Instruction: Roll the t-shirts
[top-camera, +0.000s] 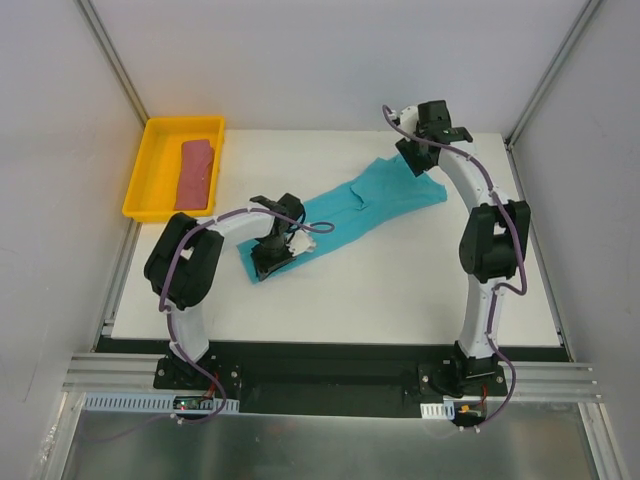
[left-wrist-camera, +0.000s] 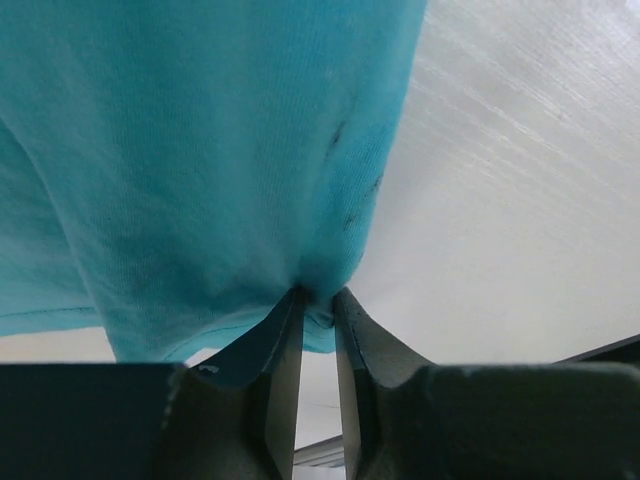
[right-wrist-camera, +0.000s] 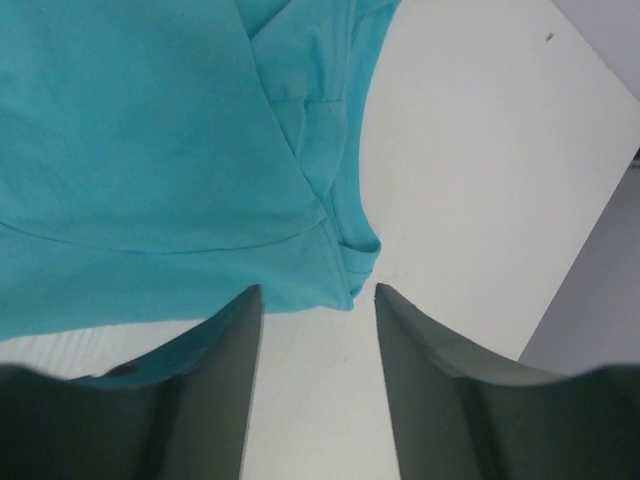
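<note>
The teal t-shirt (top-camera: 345, 210) lies stretched out diagonally across the white table in the top view, its right end folded and layered. At its lower left end is my left gripper; in the left wrist view a small fold at the shirt's edge lies between its fingertips, which stand close together. Whether they grip it firmly I cannot tell. My right gripper is open at the shirt's upper right end. In the right wrist view, the layered shirt corner (right-wrist-camera: 335, 285) reaches toward the space between its fingers, and no cloth is visibly clamped.
A yellow bin (top-camera: 150, 165) stands at the left back with a dark red folded cloth (top-camera: 195, 175) in it. Bare table (top-camera: 370, 290) lies in front of the shirt and to its right.
</note>
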